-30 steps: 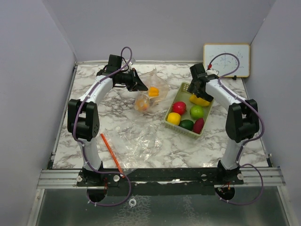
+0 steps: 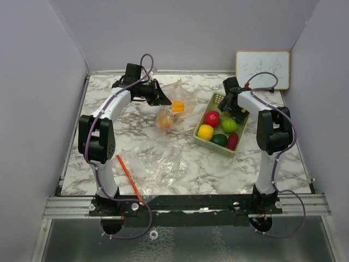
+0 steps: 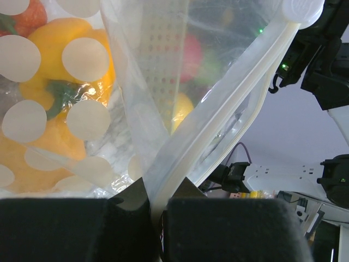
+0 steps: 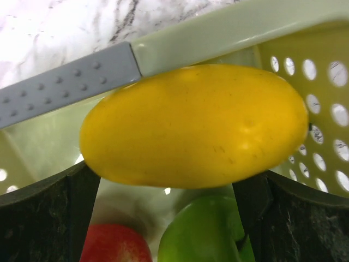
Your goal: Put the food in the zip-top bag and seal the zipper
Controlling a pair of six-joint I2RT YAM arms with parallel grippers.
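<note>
A clear zip top bag (image 2: 177, 101) stands with its mouth raised, an orange-yellow food (image 2: 178, 106) and more food (image 2: 165, 120) inside. My left gripper is shut on the bag's zipper edge (image 3: 202, 131); the white slider (image 3: 301, 10) sits farther along it. Low over the green basket (image 2: 199, 141), my right gripper is open around the near side of a yellow mango (image 4: 196, 125), which extends beyond the fingertips. From above, the arm mostly covers this mango. Also in the basket are a red fruit (image 2: 212, 118), green apple (image 2: 229, 125), yellow fruit (image 2: 205, 131), avocado (image 2: 219, 140) and dark red item (image 2: 232, 142).
A flat clear bag (image 2: 158, 166) lies at front centre beside an orange stick (image 2: 129, 177). A whiteboard (image 2: 263, 68) stands at the back right. Bare marble table (image 2: 218, 174) shows in front of the basket.
My right gripper has come down over the mango, now mostly covered from above. The basket and its contents have shifted slightly back and right. My left arm and the bag stay still.
</note>
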